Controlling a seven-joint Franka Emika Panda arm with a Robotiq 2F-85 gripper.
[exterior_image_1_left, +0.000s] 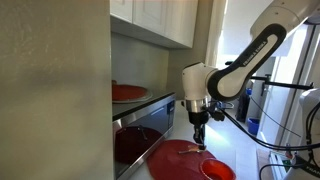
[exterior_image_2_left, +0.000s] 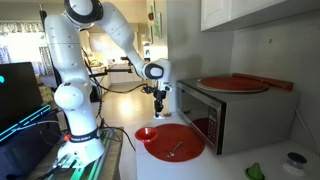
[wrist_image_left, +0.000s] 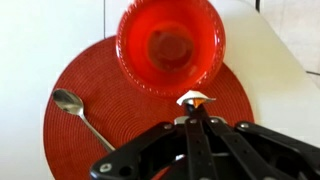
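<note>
My gripper is shut, with a small white-and-orange piece (wrist_image_left: 195, 97) at its fingertips. The piece looks thin and appears to be pinched there. In the wrist view it overlaps the near rim of a red bowl (wrist_image_left: 124, 50). Exterior view 1 shows the gripper (exterior_image_1_left: 200, 143) raised above the table, beside and a little above the bowl (exterior_image_1_left: 216, 170). A metal spoon (wrist_image_left: 68, 101) lies on the round red placemat (wrist_image_left: 75, 145), to the left in the wrist view.
A silver toaster oven or microwave (exterior_image_2_left: 207, 120) stands alongside the placemat, with a red round lid or tray (exterior_image_2_left: 230, 84) on top. A green object (exterior_image_2_left: 255, 172) and a white-and-dark one (exterior_image_2_left: 295, 160) sit at the right. White table is clear around the bowl.
</note>
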